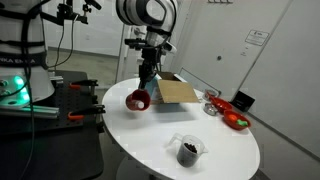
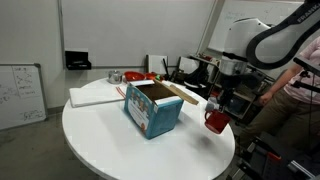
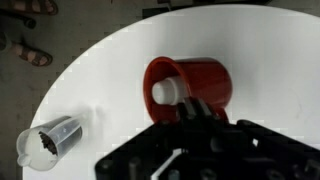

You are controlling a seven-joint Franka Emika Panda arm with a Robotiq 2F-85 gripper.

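Note:
A red cup is tilted above the table, its mouth turned toward exterior view 1. Inside the cup sits a small white object, seen in the wrist view. My gripper is shut on the red cup, near its rim on the upper side. The cup hangs over the table's near right edge in exterior view 2. In the wrist view the fingertips are dark and hard to make out where they meet the cup.
A clear cup with dark contents stands on the white table. An open blue-and-white box is close behind the gripper, its cardboard flap raised. A red pan and other dishes lie at the far end. The table's front is mostly clear.

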